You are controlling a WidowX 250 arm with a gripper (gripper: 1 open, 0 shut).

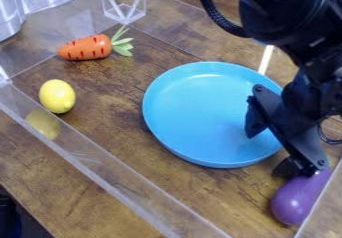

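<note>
My black gripper (278,140) hangs at the right, open, angled down over the right edge of the blue plate (194,112). Just below its fingers a purple eggplant (297,201) lies on the wooden table, its upper end partly hidden by the gripper. The plate is empty. An orange toy carrot (88,47) with green leaves lies at the upper left, and a yellow egg-shaped object (58,95) sits at the left.
Clear plastic walls (100,182) border the work area along the lower left and the back. The table (114,132) is bare between the yellow object and the plate.
</note>
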